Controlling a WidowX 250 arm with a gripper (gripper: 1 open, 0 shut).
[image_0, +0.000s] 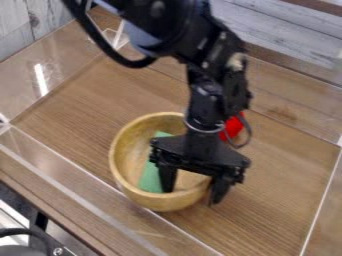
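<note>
My black gripper is down over a wooden bowl, its fingers low inside and at the bowl's right side, open. A green block lies in the bowl's left part, partly hidden by the fingers. Whether they touch it, I cannot tell. A red object shows behind the gripper on the right, mostly hidden by it.
The wooden table is clear to the left and at the right front. A light wall runs along the back. A dark cable lies at the bottom left.
</note>
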